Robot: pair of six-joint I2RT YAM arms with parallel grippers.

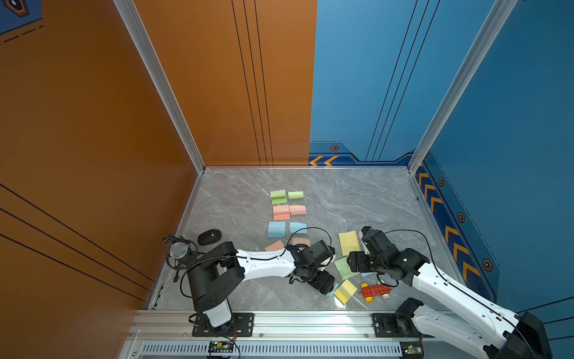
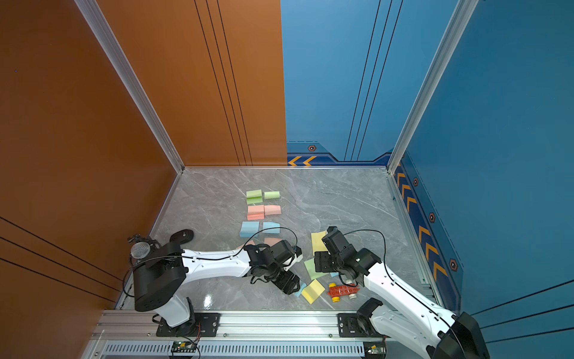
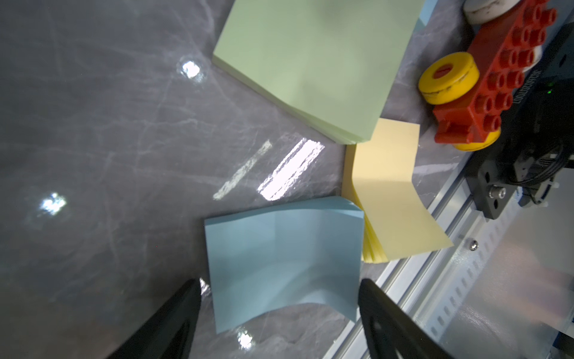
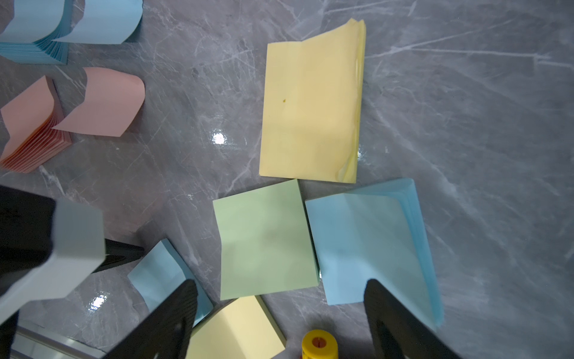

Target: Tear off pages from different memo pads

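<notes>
My left gripper is open low over a small blue memo pad (image 3: 281,251), its fingers at either side of the near part. A yellow pad (image 3: 385,197) with curled sheet adjoins it. My right gripper is open above a green pad (image 4: 263,239), a larger blue pad (image 4: 370,245) and a tall yellow pad (image 4: 311,101). Pink pads (image 4: 30,125) and blue pads (image 4: 36,24), each beside a loose-looking sheet, lie at upper left in the right wrist view. Green pads (image 1: 278,197) sit farther back.
A red brick toy (image 1: 376,290) with yellow and white wheels lies near the front edge by my right arm. A black mouse (image 1: 209,237) lies at left. The back right of the table is clear. Metal rails (image 1: 287,323) edge the front.
</notes>
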